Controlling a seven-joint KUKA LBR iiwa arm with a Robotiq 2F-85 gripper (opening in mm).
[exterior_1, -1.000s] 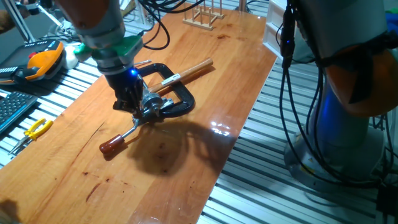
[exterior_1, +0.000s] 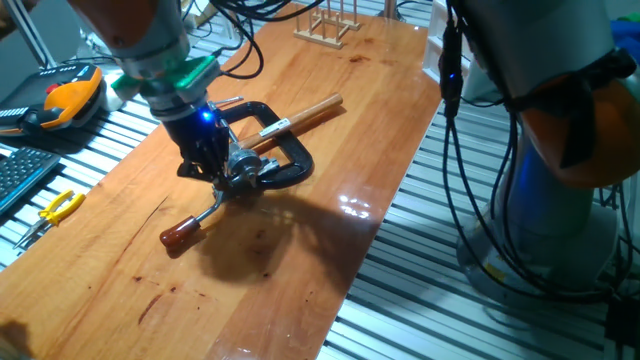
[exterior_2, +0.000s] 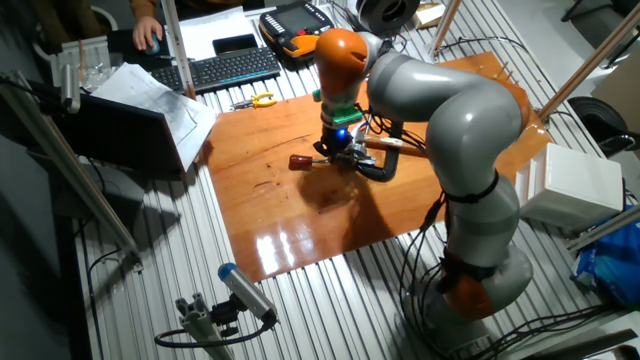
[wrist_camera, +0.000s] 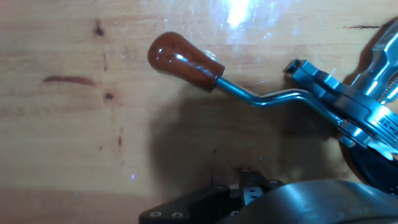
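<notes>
A hand tool with a black curved frame (exterior_1: 297, 160), a metal mechanism and a crank lies on the wooden table. Its crank ends in a reddish-brown wooden handle (exterior_1: 180, 233), which points toward the left front in exterior view 1. In the wrist view this handle (wrist_camera: 185, 60) and its bent metal rod (wrist_camera: 273, 98) show clearly, apart from my fingers. My gripper (exterior_1: 213, 176) points down beside the metal mechanism, tilted. Only part of the gripper enters the wrist view at the bottom edge; how far its fingers stand apart and any contact with the tool are hidden.
A wooden stick (exterior_1: 320, 108) lies by the black frame. Yellow-handled pliers (exterior_1: 62, 207) rest off the table's left edge, near a keyboard (exterior_2: 235, 70) and an orange-black device (exterior_1: 70, 97). A wooden rack (exterior_1: 328, 28) stands at the far end. The front tabletop is clear.
My wrist has shifted slightly left at its upper part, so the gripper leans more. Its lower end stays close to the same spot. The tool and its handle have not visibly moved.
</notes>
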